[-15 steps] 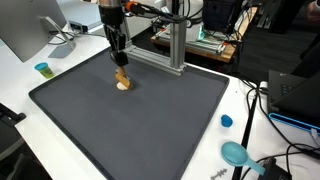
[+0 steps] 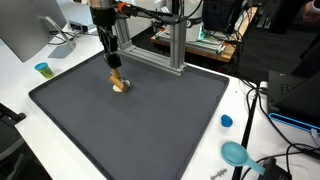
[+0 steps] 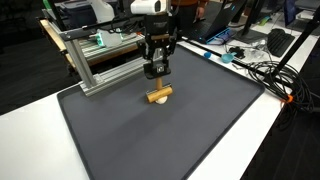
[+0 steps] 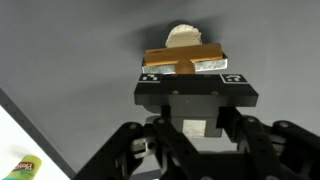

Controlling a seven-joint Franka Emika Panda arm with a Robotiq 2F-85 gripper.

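My gripper (image 3: 156, 72) is shut on the upright handle of a wooden T-shaped tool (image 3: 159, 96), low over the dark grey mat. In the wrist view, the tool's brown crossbar (image 4: 186, 54) lies just beyond the fingertips, with a silvery strip along its near side. Close beside the bar is a pale round piece (image 4: 184, 36); whether it is part of the tool or separate, I cannot tell. The same tool (image 2: 117, 78) shows near the mat's back edge in exterior view 1. Whether its lower end touches the mat is unclear.
Most of the mat (image 2: 140, 125) is bare. A green-and-yellow can (image 4: 25, 168) stands off the mat's side. Beyond the mat's other side are a small blue object (image 2: 226, 121) and a teal scoop with a long handle (image 2: 236, 154). A silvery-grey rail (image 2: 150, 58) runs along the back.
Gripper and tool have shifted slightly to the left in exterior view 1, the tool's tilt changing a little. The can, small blue object and scoop look unmoved.
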